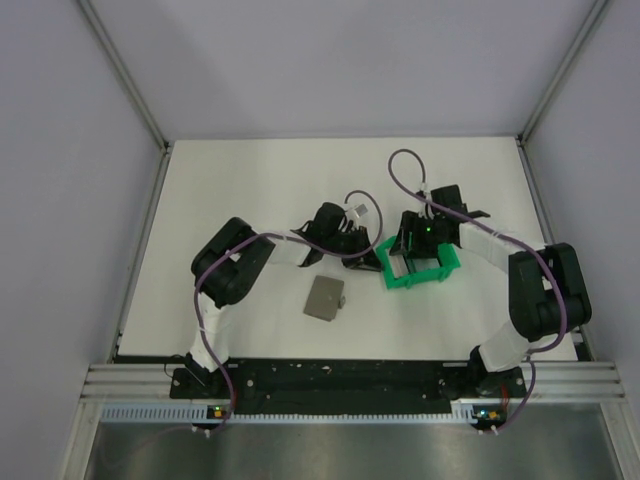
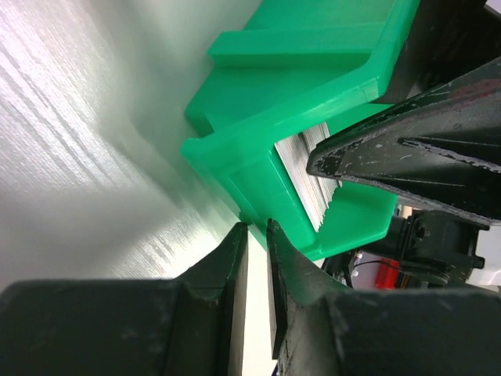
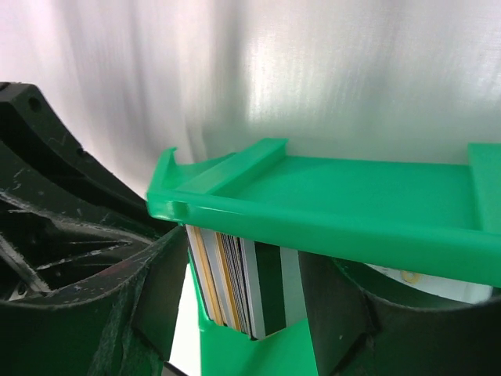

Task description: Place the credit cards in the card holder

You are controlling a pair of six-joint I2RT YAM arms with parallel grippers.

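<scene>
A green tray point(image 1: 449, 270) stands right of the table's middle, holding a stack of cards point(image 3: 258, 286). My right gripper reaches in from above with one finger on each side of that stack. No clear gap shows between fingers and cards, so whether it grips them I cannot tell. At the tray's left end is my left gripper, its fingertips close together by the outer green wall, a slim empty gap between them. The flat grey-brown case point(image 1: 323, 298), seemingly the card holder, lies on the table left of the tray.
Another pale card point(image 3: 438, 283) shows in a neighbouring part of the tray. The tray's rim point(image 3: 329, 235) crosses close to the right fingers. Both grippers are near each other at the tray's left part. Bare table point(image 1: 250, 170) stretches across the back and left.
</scene>
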